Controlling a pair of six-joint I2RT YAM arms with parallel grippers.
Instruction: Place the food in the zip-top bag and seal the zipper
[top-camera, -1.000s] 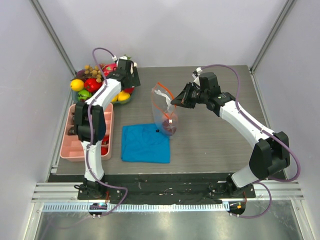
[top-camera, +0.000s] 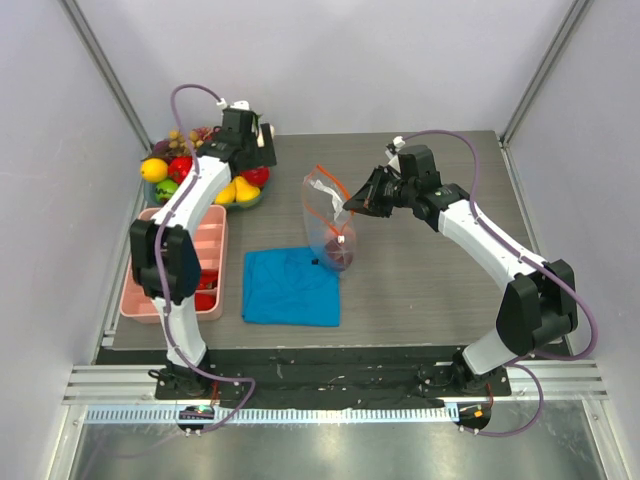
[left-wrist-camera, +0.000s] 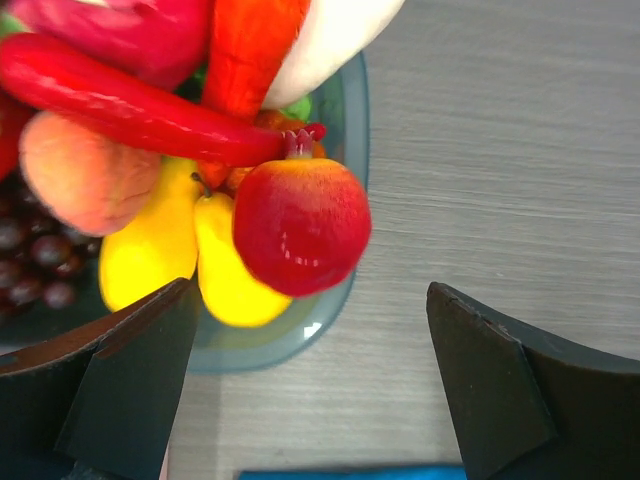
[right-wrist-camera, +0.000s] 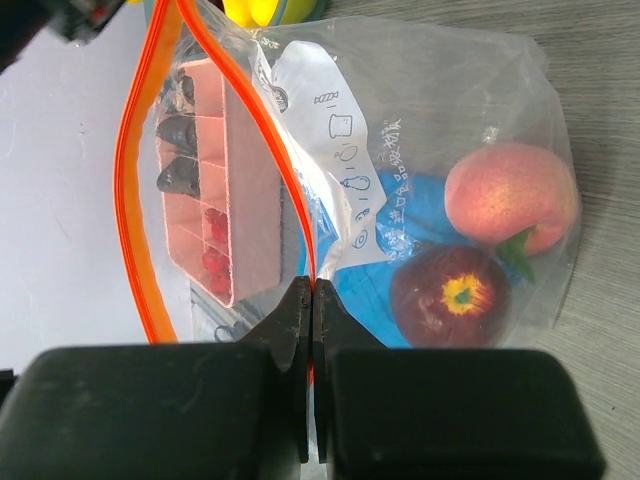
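Observation:
My left gripper (top-camera: 262, 140) hangs open over the right side of the fruit bowl (left-wrist-camera: 290, 340); below its fingers lie a pomegranate (left-wrist-camera: 300, 225), yellow pears (left-wrist-camera: 145, 250), a red chili (left-wrist-camera: 140, 110) and a peach (left-wrist-camera: 85, 175). My right gripper is shut on the rim of the clear zip top bag (top-camera: 325, 225), holding it upright with its orange-edged mouth gaping. Inside the bag are a peach (right-wrist-camera: 510, 190) and a dark purple round fruit (right-wrist-camera: 430, 300).
A pink bin (top-camera: 140, 305) with red items stands at the left, below the bowl. A blue mat (top-camera: 285, 290) lies in front of the bag. The table's right side and back middle (top-camera: 320, 150) are clear.
My left gripper has shifted over the bowl and now sits a little higher than about a second ago. The right arm and bag show no visible change.

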